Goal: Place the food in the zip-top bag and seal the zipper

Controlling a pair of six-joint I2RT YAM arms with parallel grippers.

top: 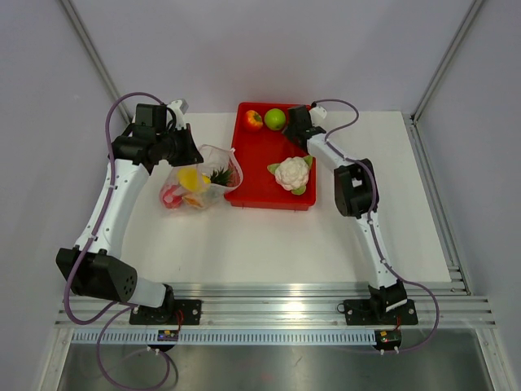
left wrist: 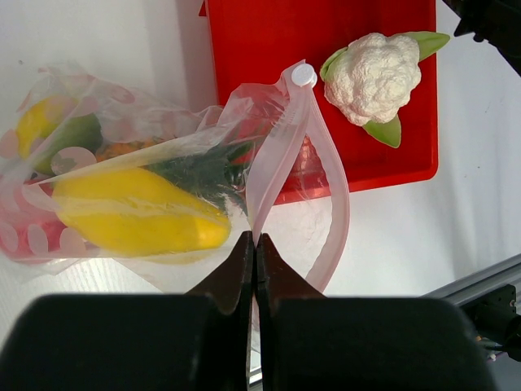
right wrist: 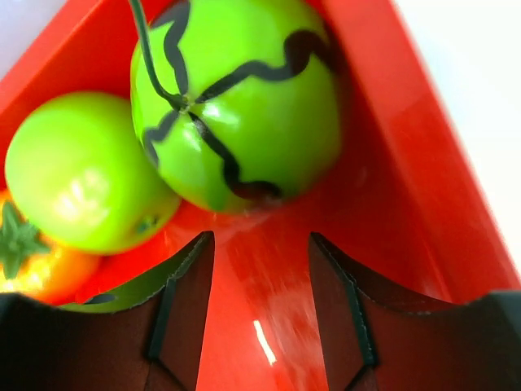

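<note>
The clear zip bag [left wrist: 146,212] holds yellow, green and other food, left of the tray. My left gripper is shut at the edge of its open mouth; how much film is between is unclear. In the right wrist view a striped green watermelon [right wrist: 236,122] sits in the tray's corner, beside a green apple [right wrist: 85,171] and a red-yellow fruit [right wrist: 45,273]. My right gripper is just below the watermelon, fingertips apart, with only red tray floor visible between them. A cauliflower [left wrist: 370,81] lies in the tray.
The red tray [top: 252,163] stands at the back middle. The white table [top: 269,252] is clear in front and at the right.
</note>
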